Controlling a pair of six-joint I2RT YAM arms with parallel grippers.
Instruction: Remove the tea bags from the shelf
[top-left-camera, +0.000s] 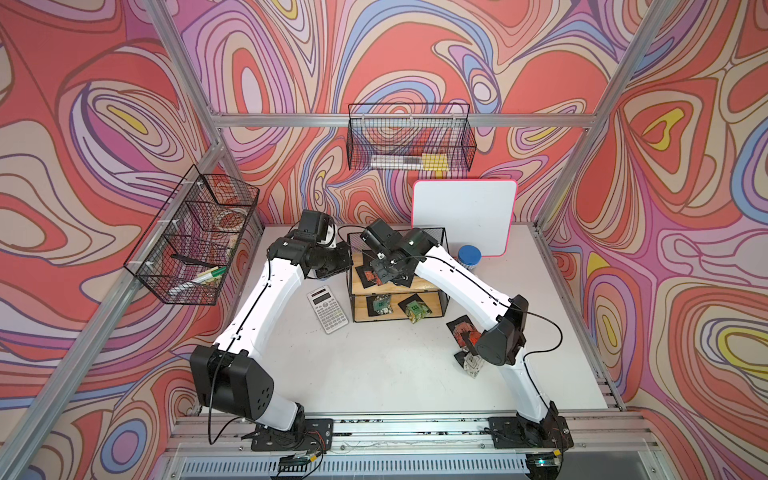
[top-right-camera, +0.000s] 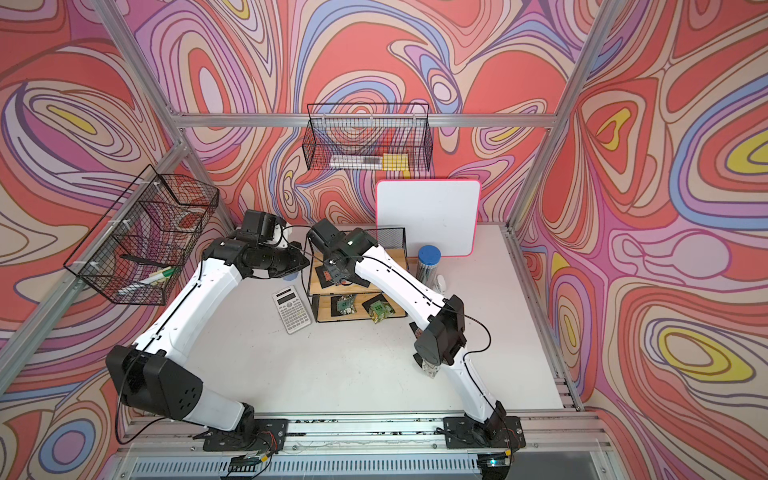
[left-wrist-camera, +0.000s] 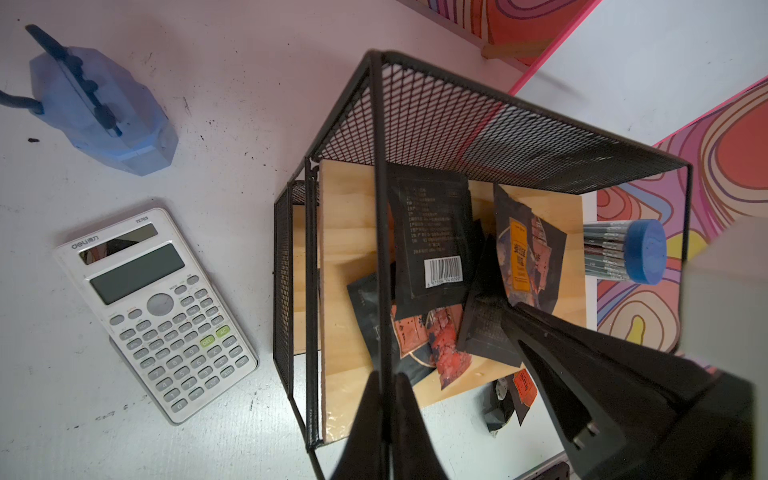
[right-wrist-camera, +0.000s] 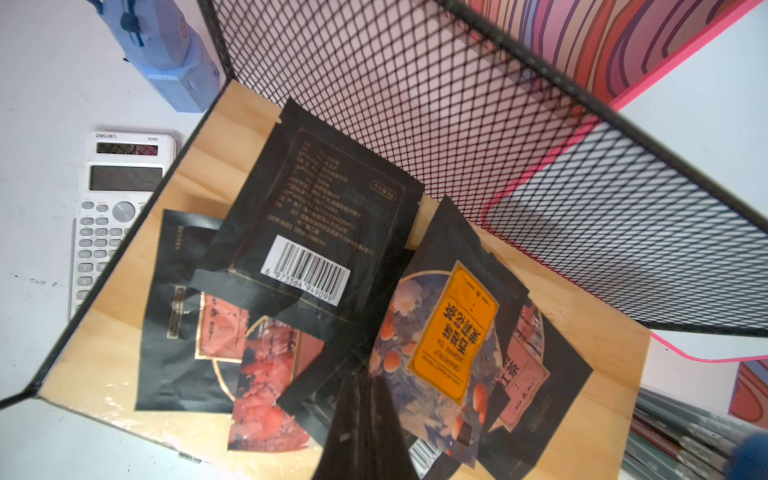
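Observation:
A black mesh shelf with wooden boards (left-wrist-camera: 344, 384) holds several black tea bags (right-wrist-camera: 312, 208) on its upper board, one with an orange label (right-wrist-camera: 452, 328). Green-printed bags (top-left-camera: 416, 310) lie on the lower board. My right gripper is shut low over the upper bags, its tips at the orange-labelled one; nothing clearly shows between its fingers. My left gripper is shut at the shelf's left front, by a vertical frame bar.
A calculator (left-wrist-camera: 160, 312) and a blue object (left-wrist-camera: 112, 120) stand left of the shelf. A blue-lidded pencil tub (top-left-camera: 469, 256) and whiteboard (top-left-camera: 464, 212) are at the right rear. More bags (top-left-camera: 464, 332) lie on the table at the right; the front is clear.

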